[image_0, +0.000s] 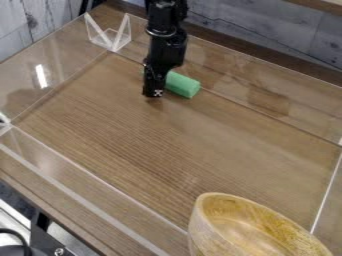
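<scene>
The black gripper (156, 88) reaches down from the top centre to the wooden table, its tip low beside a green block (182, 86). The block lies on the table at the gripper's right side, partly behind it. The gripper looks shut, with nothing visible between its fingers, though the dark fingertips are hard to make out.
A pale yellow bowl (251, 228) stands at the lower right. The wooden table (147, 160) is otherwise clear across its middle and right. Clear plastic pieces sit at the left edge and upper left, and a wall runs along the back right.
</scene>
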